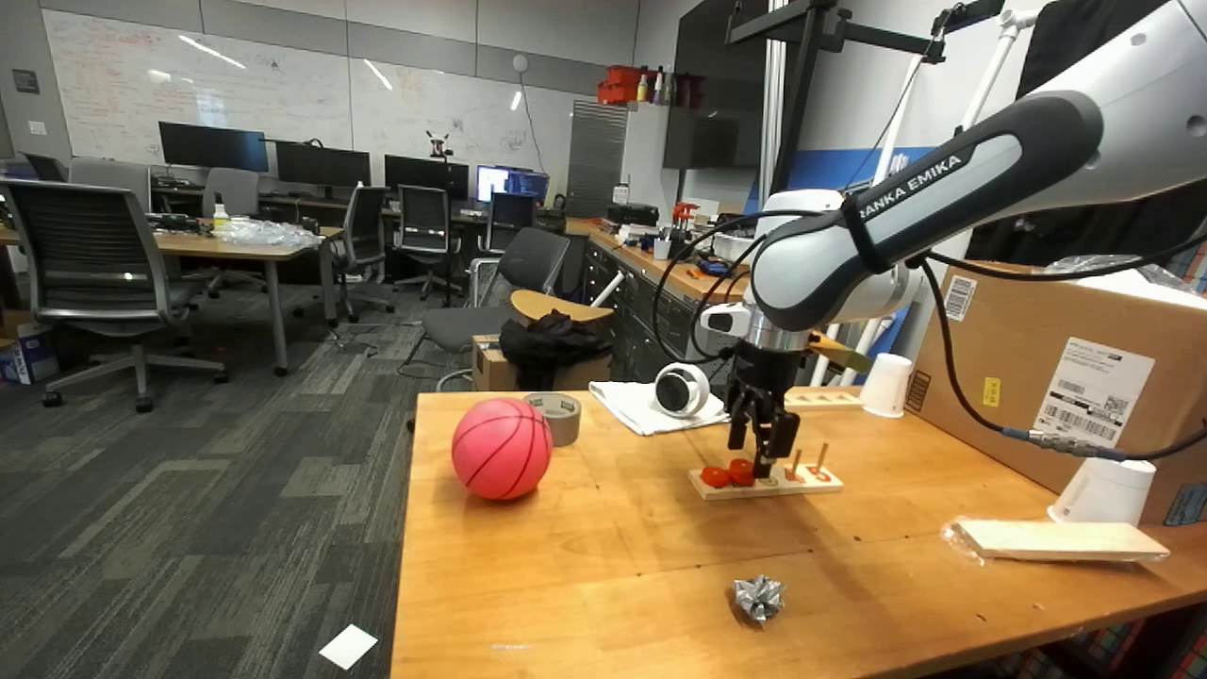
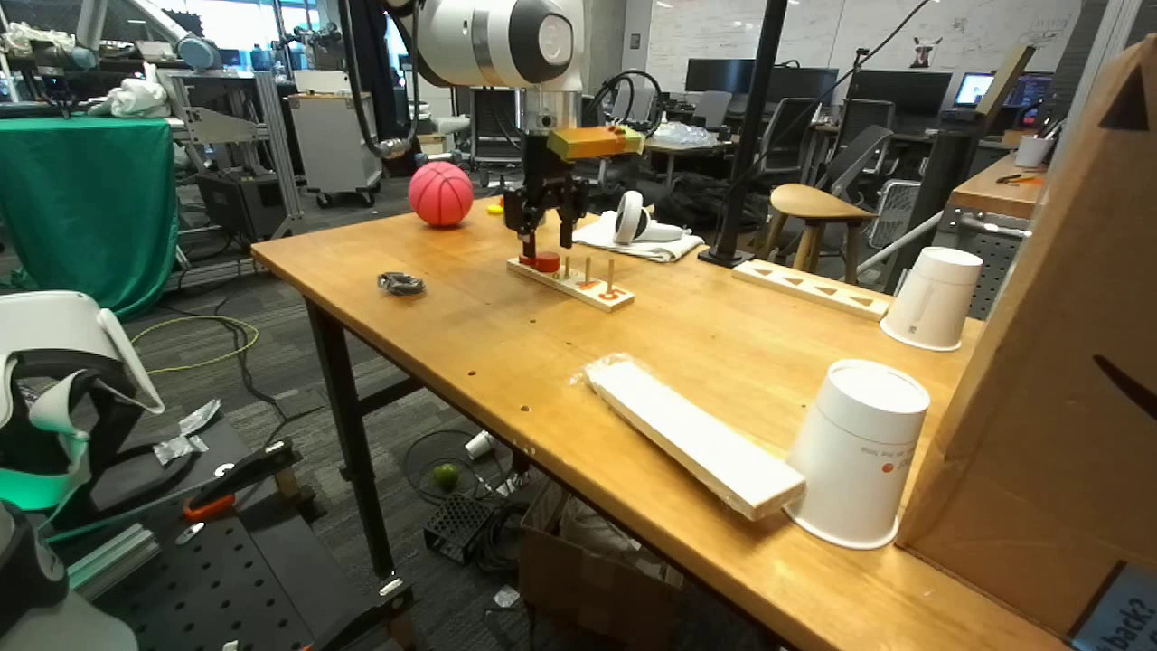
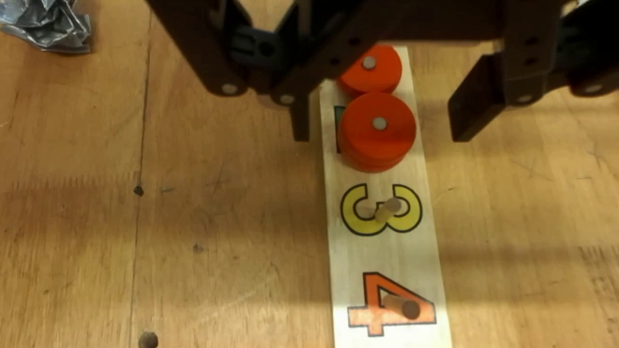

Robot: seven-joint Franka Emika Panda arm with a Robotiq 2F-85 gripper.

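A narrow wooden peg board (image 1: 774, 488) with numbers lies on the table below my gripper. Two pegs carry red discs: a taller stack (image 3: 378, 130) beside the yellow 3 and a lower red disc (image 3: 371, 65) beyond it, partly covered by the gripper. The peg at the yellow 3 (image 3: 355, 210) is bare, as is the one at the orange 4 (image 3: 374, 316). In the wrist view my gripper has its fingers well apart, one to each side of the taller stack, with clear space between finger and disc. From the side, its fingertips hang close above the board.
A pink ball (image 1: 501, 448) and a tape roll (image 1: 556, 417) stand on the left. The silver crumpled bow (image 1: 758, 596) lies toward the front. White cups (image 2: 860, 450), a wrapped plank (image 2: 694, 434) and a large cardboard box (image 1: 1052, 385) occupy the right side.
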